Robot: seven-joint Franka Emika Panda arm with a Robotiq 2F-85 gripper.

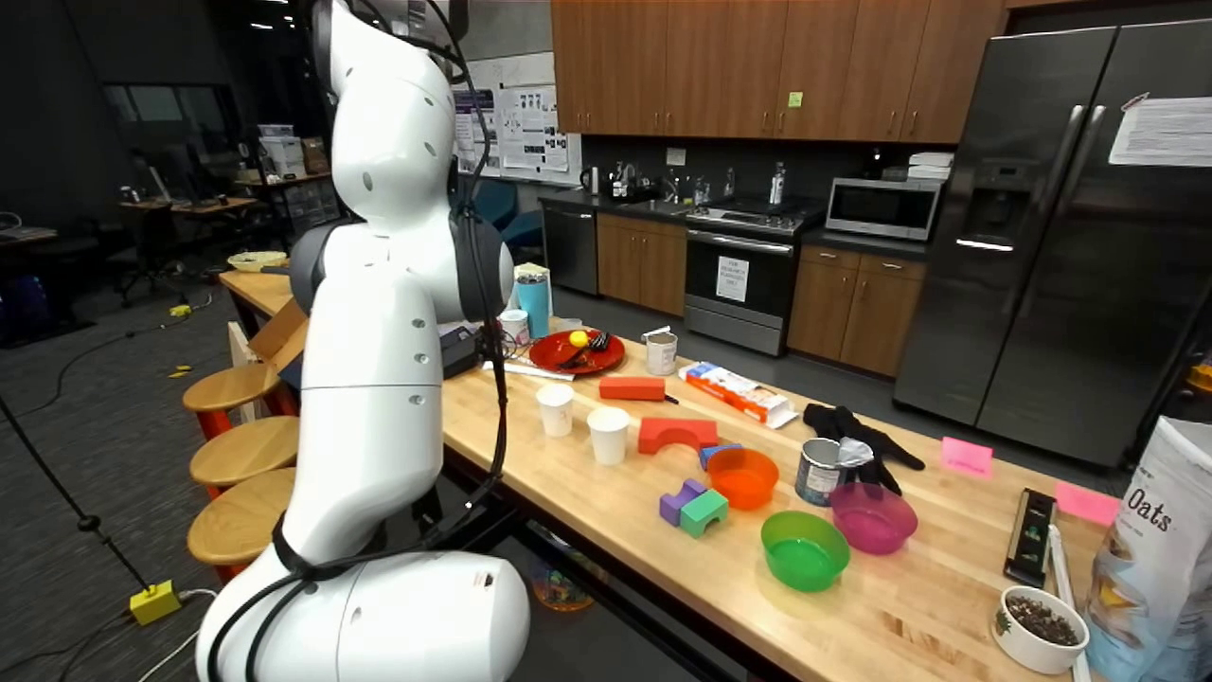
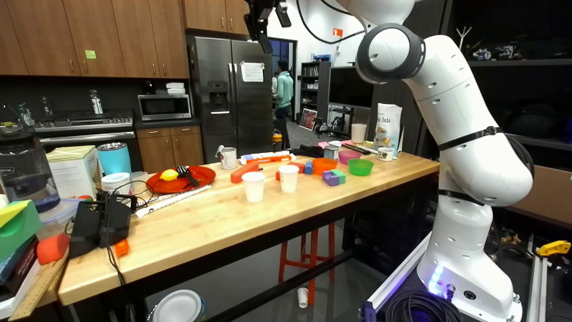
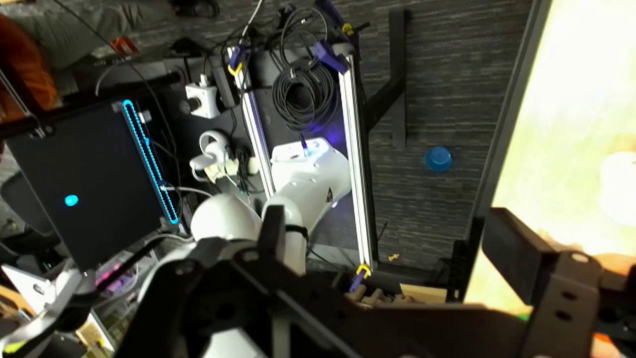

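High above the table, my gripper (image 2: 275,33) shows at the top edge of exterior view 2. The wrist view has its dark fingers (image 3: 513,256) spread wide apart, and the gap of the gripper is empty. Far below on the wooden table stand two white cups (image 1: 608,436), an orange bowl (image 1: 744,477), a green bowl (image 1: 804,550) and a magenta bowl (image 1: 872,517). Beside the orange bowl lie a purple block (image 1: 682,500) and a green block (image 1: 704,513). A red arch block (image 1: 677,434) sits behind them.
A red plate (image 2: 206,175) holds a yellow item and dark utensils. Toward the other end are an open can (image 1: 818,471), black gloves (image 1: 869,443), a small pot (image 1: 1036,632) and an oats bag (image 1: 1153,546). Bare wood lies along the table's near edge.
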